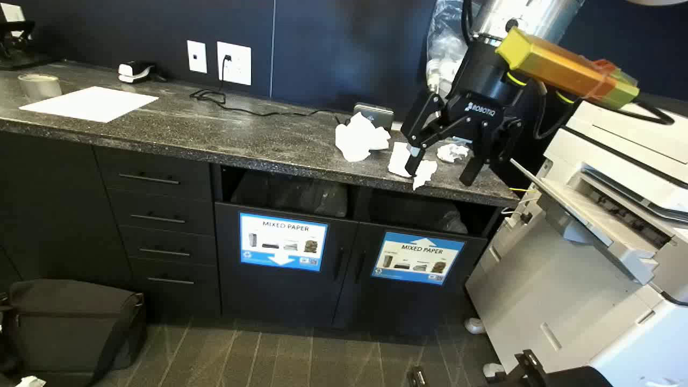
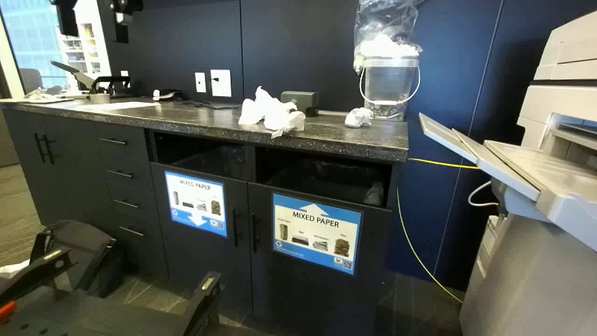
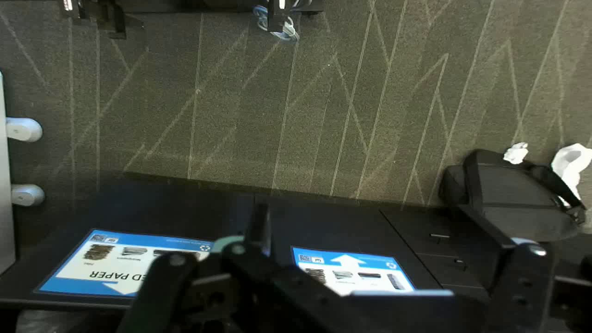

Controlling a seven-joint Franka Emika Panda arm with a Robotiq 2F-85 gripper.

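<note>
My gripper (image 1: 441, 169) stands open with its fingers apart and nothing between them. In exterior view 2 it (image 2: 94, 32) hangs at the top left, above the counter's height. The wrist view looks down on carpet and cabinet fronts, with the open gripper low in the picture. A crumpled white paper (image 1: 361, 136) lies on the dark counter (image 1: 258, 138), and a flatter torn piece (image 1: 423, 173) sits at its front edge, overlapped by a finger in exterior view 1. Farther right rests a small paper ball (image 2: 358, 117).
Below the counter, two cabinet openings (image 2: 330, 173) sit above "MIXED PAPER" signs (image 2: 316, 232). A clear bucket (image 2: 392, 84) with a bag stands at the counter's right end. The printer (image 1: 580, 258) flanks it. A black bag (image 1: 74, 325) lies on the floor.
</note>
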